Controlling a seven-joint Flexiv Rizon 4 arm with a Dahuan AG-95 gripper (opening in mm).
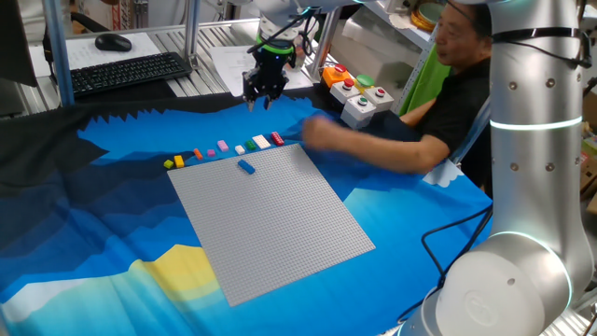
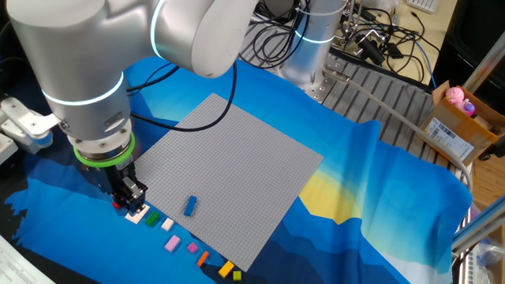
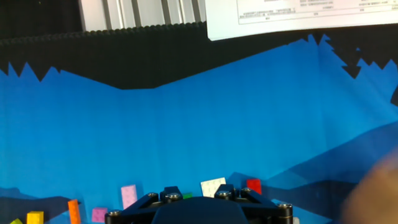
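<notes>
My gripper [image 1: 258,105] hangs above the far side of the table in exterior view 1, its fingertips apart and nothing seen between them. A blue brick [image 1: 246,167] lies at an angle on the grey baseplate [image 1: 280,224], close to its far edge. Beyond that edge, a row of bricks rests on the cloth: a lime brick [image 2: 237,275], a yellow brick [image 2: 226,269], an orange brick [image 2: 203,259], a magenta brick [image 2: 192,248], a pink brick [image 2: 172,244], a small white brick [image 2: 167,224], a green brick [image 2: 152,218], a larger white brick [image 1: 261,142] and a red brick [image 1: 277,139].
A person's blurred hand [image 1: 322,133] is over the cloth, right of the red brick. Button boxes [image 1: 358,111] stand beyond it. A keyboard [image 1: 131,74] lies at the back left. Most of the baseplate is bare.
</notes>
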